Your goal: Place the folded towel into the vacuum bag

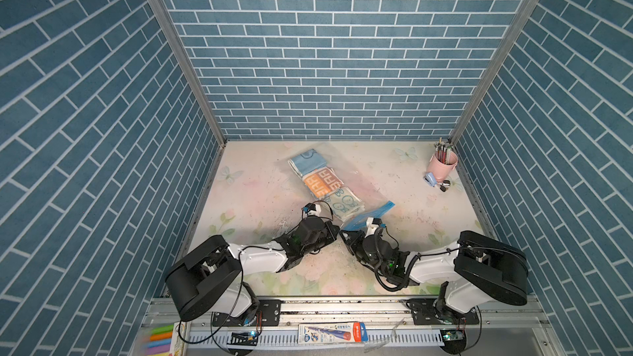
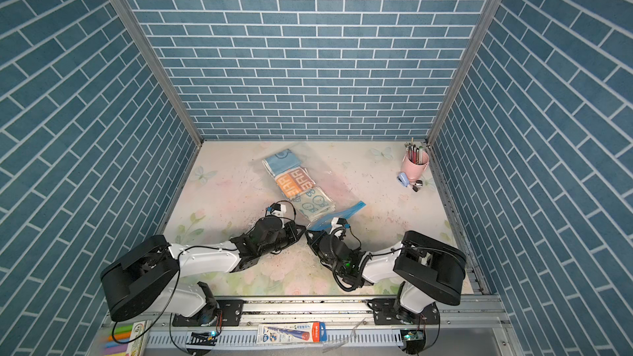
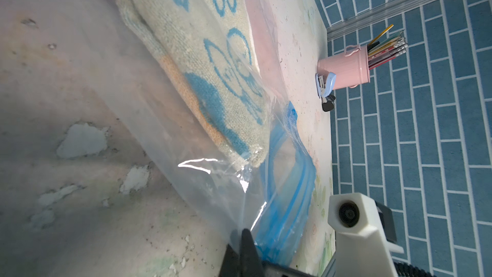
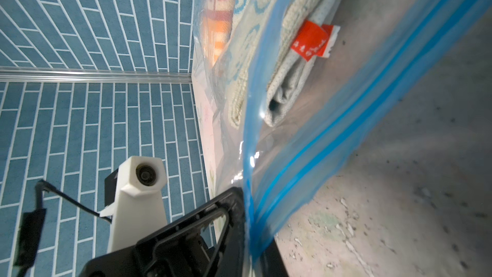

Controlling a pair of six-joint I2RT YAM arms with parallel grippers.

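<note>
A folded towel, blue, orange and cream, lies inside the clear vacuum bag (image 1: 359, 181) on the table. Film covers its cream end in the left wrist view. A red tag (image 4: 310, 40) on the towel shows through the opening in the right wrist view. My left gripper is shut at the bag's mouth, where the clear film gathers at its fingertips. Close beside it, my right gripper is shut on the blue zip edge (image 4: 328, 146). The two zip strips spread apart from there.
A pink cup of pencils (image 1: 442, 161) stands at the back right, with a light blue clip (image 1: 430, 178) and a small dark item beside it. Free table lies on both sides of the bag. Packaging (image 1: 331, 333) rests beyond the front edge.
</note>
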